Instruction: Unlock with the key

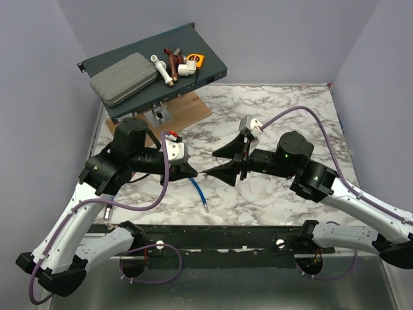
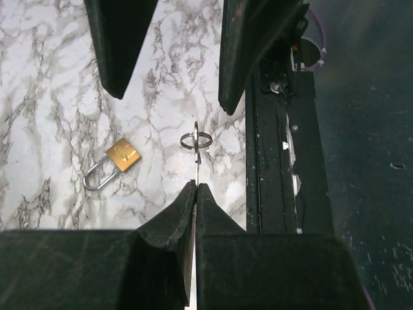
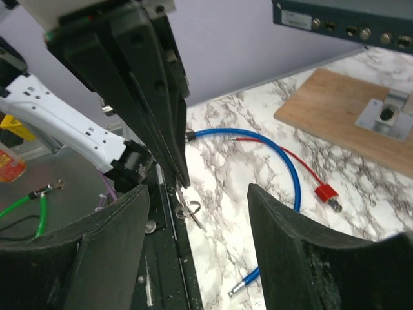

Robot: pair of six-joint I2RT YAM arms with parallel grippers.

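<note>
My left gripper (image 1: 195, 172) is shut on a small silver key (image 2: 197, 158), which sticks out thinly from its fingertips. A split ring (image 2: 195, 140) hangs on the key's outer end. My right gripper (image 1: 212, 163) faces it from the right, open and empty; its two fingers (image 2: 122, 48) stand apart beyond the key in the left wrist view. In the right wrist view the key (image 3: 195, 219) is in front of the open fingers, touching neither finger. A brass padlock (image 2: 122, 155) with a silver shackle lies on the marble table, to the left of the key in the left wrist view.
A dark rack unit (image 1: 210, 61) bearing a grey case (image 1: 124, 79) and pipe fittings overhangs the back left. Below it lies a wooden board (image 1: 187, 111) with a metal latch (image 1: 157, 116). A blue hose (image 1: 197, 187) crosses the table, whose right side is clear.
</note>
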